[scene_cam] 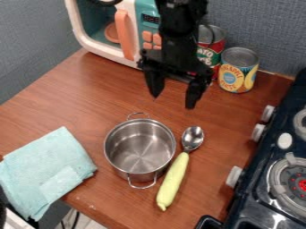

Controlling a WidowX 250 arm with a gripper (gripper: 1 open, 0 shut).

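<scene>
The black gripper [174, 89] hangs open over the back middle of the wooden counter, in front of the microwave and the cans, with nothing between its fingers. Below it are a steel pot [139, 148] and a metal spoon [192, 140] with a thick pale yellow handle [173, 182].
A microwave [106, 22], a red can [206, 50] and a yellow can [237, 74] stand at the back. A stove [269, 188] fills the right side. A blue cloth [48, 165] lies front left. The counter's left middle is clear.
</scene>
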